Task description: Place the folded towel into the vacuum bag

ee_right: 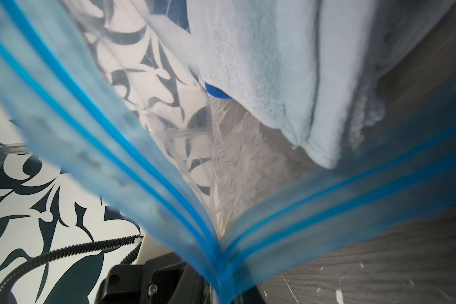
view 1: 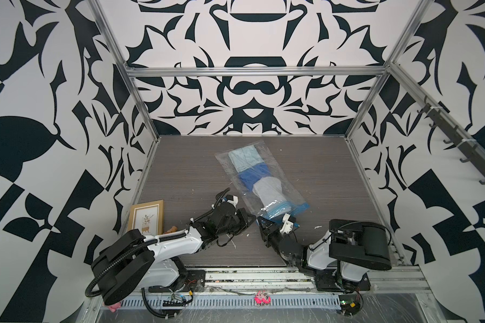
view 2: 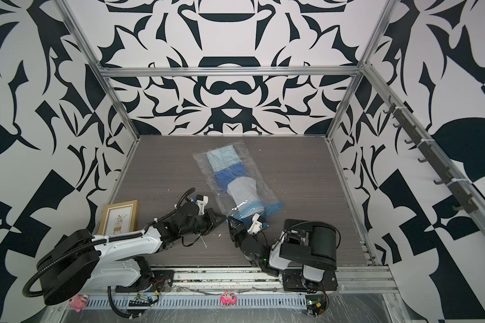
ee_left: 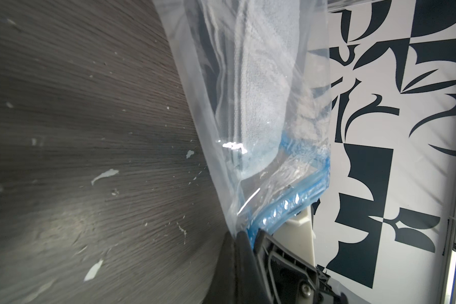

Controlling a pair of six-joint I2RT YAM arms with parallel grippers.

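Observation:
The clear vacuum bag (view 1: pixel 285 180) lies slanted on the table, its blue zip edge (ee_left: pixel 288 197) toward my arms. Inside it are folded towels: light blue (view 1: pixel 245 158), darker blue (view 1: pixel 254 175) and pale white-blue (ee_left: pixel 263 76). The pale one is nearest the mouth; its end (ee_right: pixel 324 152) is inside the zip strips (ee_right: pixel 111 147), which spread apart in a V. My left gripper is shut, its tips on the bag's near corner. Close beside it, my right gripper (view 1: pixel 259 219) is at the mouth; the blue strip hides its fingertips, so its grip cannot be judged.
A framed picture (view 1: pixel 146 218) stands at the left side of the table. Small white scraps (ee_left: pixel 103 174) litter the surface. Right of the bag the table (view 1: pixel 328 177) is clear. A rail with hooks (view 1: pixel 460 142) runs along the right wall.

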